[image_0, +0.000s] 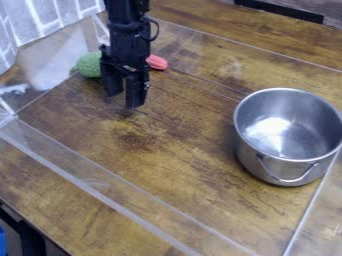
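Note:
My black gripper (126, 92) hangs low over the wooden board at the upper left, its fingers pointing down. Whether the fingers are apart or together is hard to make out. Behind it sits a green object (90, 63), partly hidden by the arm, and to its right a small pink-red object (156, 62), also partly covered by the arm.
A large steel pot (287, 113) stands on the right side of the wooden surface (160, 180). Clear plastic edging runs round the work area, with a white cloth (38, 20) at the top left. The middle and lower middle are clear.

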